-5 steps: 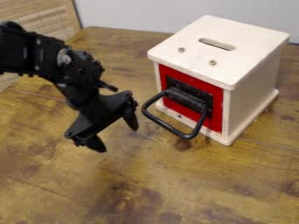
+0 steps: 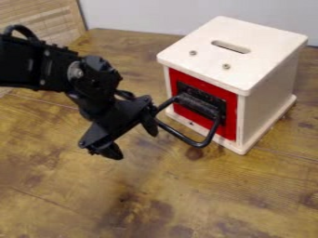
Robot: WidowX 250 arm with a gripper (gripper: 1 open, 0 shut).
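A pale wooden box with a slot and two bolts on top stands at the right. Its red front carries a black bracket with a looped black handle sticking out toward the lower left. My black gripper hangs left of the handle, open with nothing between its fingers; its right finger is close to the handle's left end, and whether they touch I cannot tell.
The brown wooden table is bare in front and behind the arm. A woven wooden panel lies at the back left corner.
My gripper has shifted slightly to the right, closer to the handle. The box and handle look unmoved.
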